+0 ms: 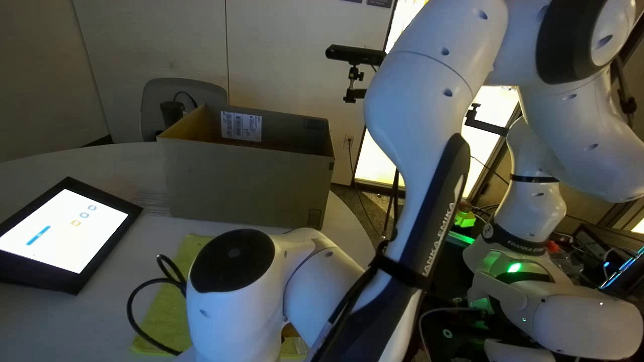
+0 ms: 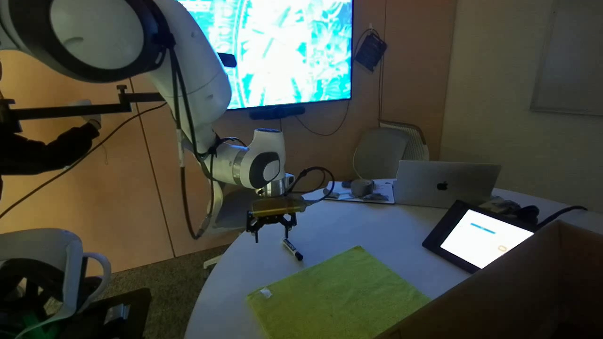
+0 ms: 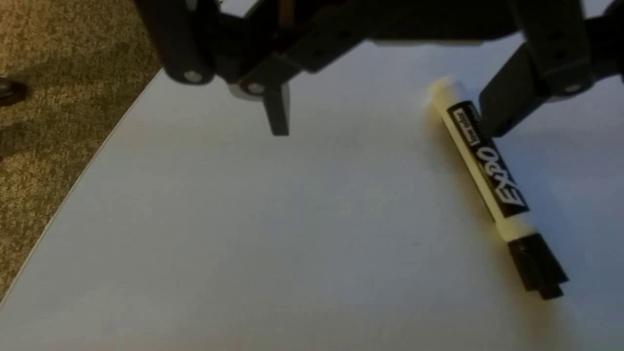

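A white and black Expo marker (image 3: 486, 161) lies on the white round table (image 3: 263, 234), its black cap pointing toward the lower right of the wrist view. My gripper is open above the table, with nothing between its fingers. The right finger (image 3: 515, 90) overlaps the marker's label edge in that view; whether they touch cannot be seen. In exterior view 2 the marker (image 2: 292, 249) rests just below the gripper (image 2: 272, 237), under its right finger. Exterior view 1 shows only the arm, with the gripper out of frame.
A yellow-green cloth (image 2: 339, 299) lies flat beside the marker. An open cardboard box (image 1: 247, 181) stands on the table, near a lit tablet (image 1: 63, 232). A laptop (image 2: 446, 183) is at the back. The table edge drops to carpet (image 3: 52, 105) on the wrist view's left.
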